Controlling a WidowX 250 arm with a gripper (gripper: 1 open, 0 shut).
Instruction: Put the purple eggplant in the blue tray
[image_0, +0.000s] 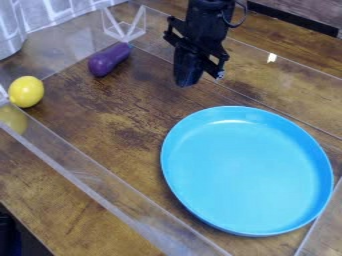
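Note:
The purple eggplant (108, 59) lies on the brown surface toward the upper left of the camera view. Lower right is the round blue tray (247, 170), its inside bare. My black gripper (199, 76) is between them in the image, right of the eggplant and beyond the tray's far rim. It points downward and is apart from both. The fingers are dark and small here, so their spacing is unclear. I see no object held at their tips.
A yellow ball-like object (26, 91) sits near the left edge beside a clear plastic wall (83, 176). A white wire-like piece (126, 22) stands behind the eggplant. Bare brown surface (114, 115) lies between the eggplant and the tray.

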